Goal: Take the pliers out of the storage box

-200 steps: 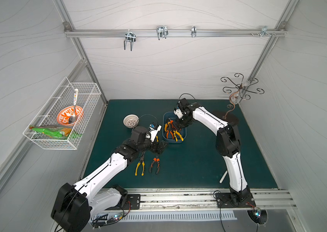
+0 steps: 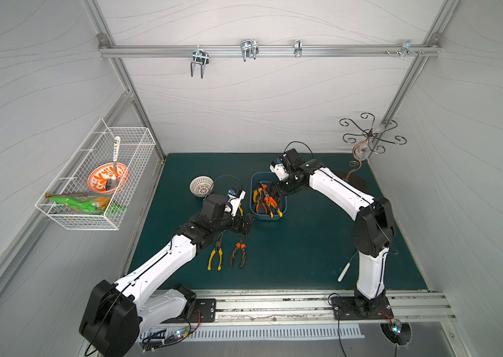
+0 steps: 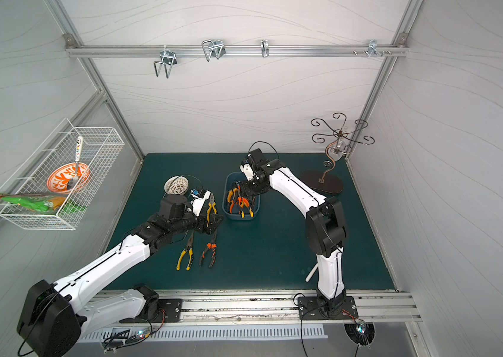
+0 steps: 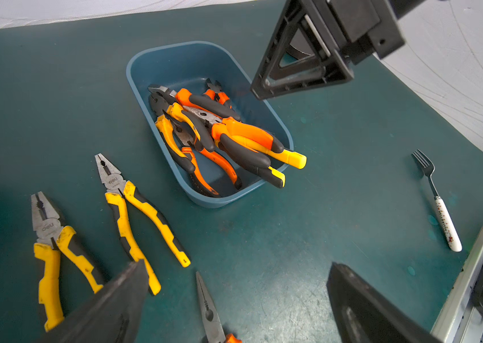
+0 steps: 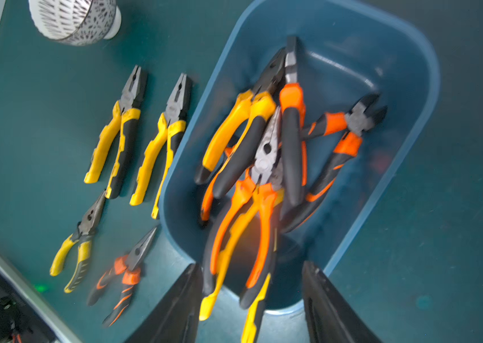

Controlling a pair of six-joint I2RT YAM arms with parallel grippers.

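In the right wrist view, a blue storage box (image 5: 361,234) holds several pliers in a loose pile. Orange-handled long-nose pliers (image 5: 264,160) lie on top, over yellow-handled ones whose grips stick out past the near rim. Small orange-and-black cutters (image 5: 358,121) rest at the far side inside. My right gripper is open above the handle end, nothing between its fingers. Outside the box, yellow pliers (image 4: 126,200), another yellow pair (image 4: 52,234) and long-nose pliers (image 4: 210,311) lie on the table. My left gripper hangs open above the table left of the box, empty.
A white perforated bowl (image 2: 201,186) stands left of the box. A fork (image 4: 438,200) lies at the front right, and a metal stand (image 2: 355,172) occupies the back right. The green table (image 2: 316,244) is bare between box and fork.
My right arm's elbow has swung right and its wrist has shifted slightly. Orange handles now show over the yellow ones at the box's near end. The left arm has stayed put.
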